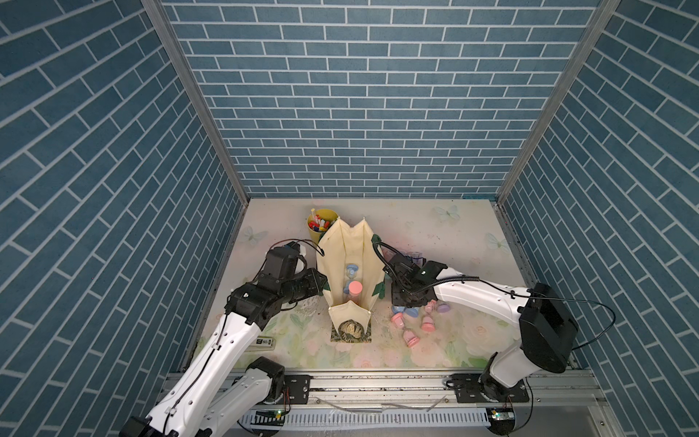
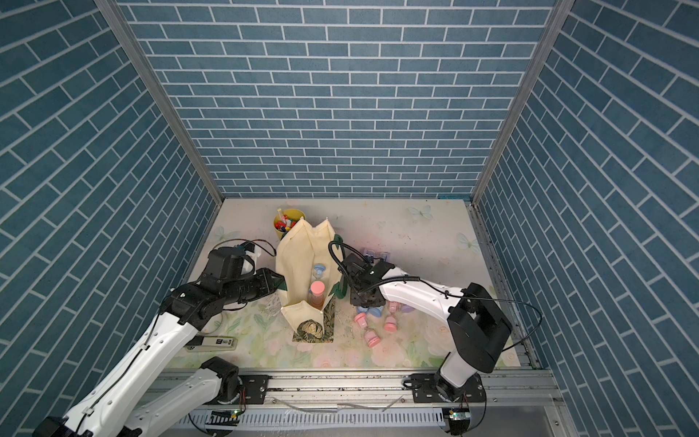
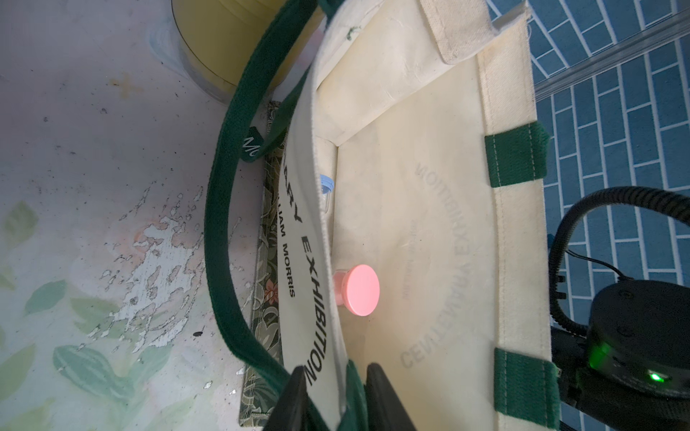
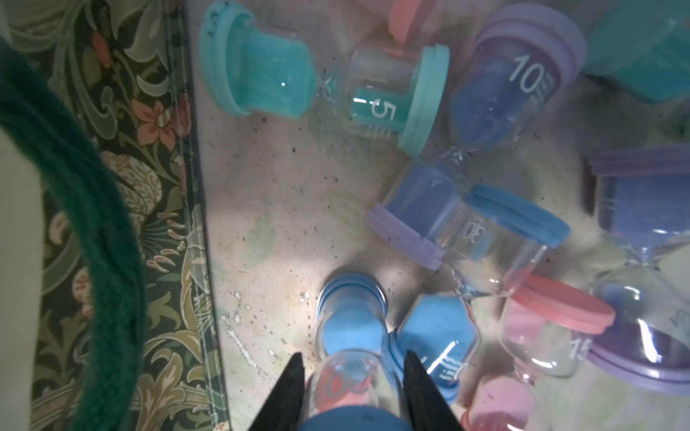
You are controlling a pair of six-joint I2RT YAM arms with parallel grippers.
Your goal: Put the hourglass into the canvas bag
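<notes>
In the right wrist view, a blue-capped hourglass [image 4: 350, 384] stands upright between the fingers of my right gripper, which is shut on its upper bulb. Its lower end still looks close to the table. The cream canvas bag [image 3: 424, 215] with green straps stands beside it, wide at the mouth; in the top left view its front panel [image 1: 351, 316] faces the near edge. My left gripper is shut on the bag's rim and green strap. Inside the bag lie a pink-capped hourglass [image 3: 359, 290] and a blue-capped one [image 3: 327, 184].
Several loose hourglasses lie right of the bag, among them a teal one [image 4: 388, 97], a purple one [image 4: 517, 75] and a blue cap [image 4: 438, 334] touching close by. A yellow cup [image 1: 322, 220] stands behind the bag. The table's back right is bare.
</notes>
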